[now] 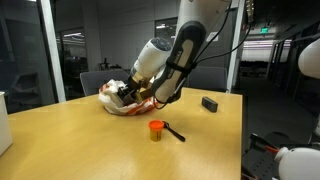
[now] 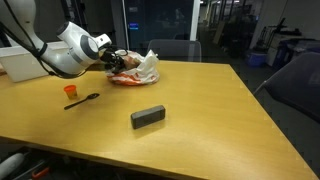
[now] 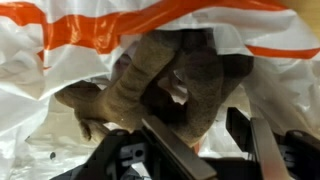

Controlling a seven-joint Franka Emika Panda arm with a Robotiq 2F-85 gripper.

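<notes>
A white and orange plastic bag [image 1: 118, 103] lies with its mouth open near the far edge of the table; its crumpled white side [image 2: 146, 72] also shows in exterior view 2. Inside it, the wrist view shows a dark brown, soft-looking object [image 3: 125, 90] with limb-like parts, perhaps a plush toy. My gripper reaches down into the bag's opening, close over the brown object. Its fingers [image 3: 178, 150] stand apart, so it is open; whether they touch the object is hard to tell.
An orange-topped cup [image 1: 156, 131] and a dark spoon-like utensil [image 1: 175, 132] lie on the near side of the bag. A dark grey block [image 2: 148, 116] rests farther off. Much of the wooden table [image 2: 215, 100] is bare.
</notes>
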